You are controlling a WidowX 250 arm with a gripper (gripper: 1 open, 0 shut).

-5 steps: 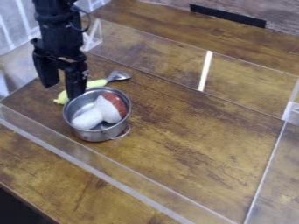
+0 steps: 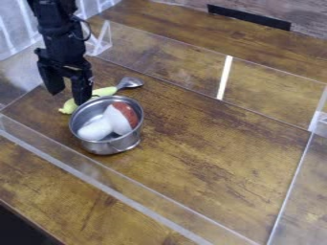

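My black gripper [image 2: 67,87] hangs open at the left, above the wooden table just behind a yellow-green banana-like item [image 2: 73,103], with nothing visible held. A metal pot [image 2: 113,144] stands right and in front of it, holding a white object [image 2: 99,128] and a red item [image 2: 124,112]. A grey spatula-like tool [image 2: 128,84] lies behind the pot, beside the yellow item.
The wooden table [image 2: 230,163] is clear to the right and in front. A white tape strip [image 2: 225,77] lies at the back right. Transparent edging runs along the left and right.
My gripper has moved only slightly and is still beside the pot. The pot's wire handle now sits closer against its side, while the items look almost unchanged.
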